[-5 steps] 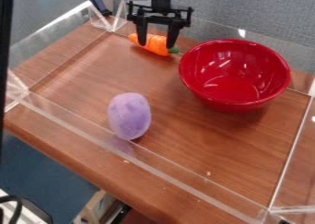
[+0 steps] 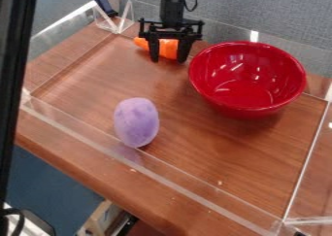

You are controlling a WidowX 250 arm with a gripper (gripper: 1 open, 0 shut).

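Observation:
My black gripper (image 2: pixel 169 48) is at the back of the wooden tabletop, lowered over an orange carrot (image 2: pixel 142 43), its fingers reaching down around the carrot, which they partly hide. Whether the fingers are pressed on it I cannot tell. A red bowl (image 2: pixel 247 70) stands to the right of the gripper, and a purple oval object (image 2: pixel 136 121) lies nearer the front left.
Clear low walls (image 2: pixel 195 184) edge the tabletop (image 2: pixel 220 157). A grey padded wall (image 2: pixel 285 49) rises behind. The middle and front right of the surface are free.
The gripper has moved lower onto the carrot, hiding more of it, including its green end. The bowl and purple object are unchanged.

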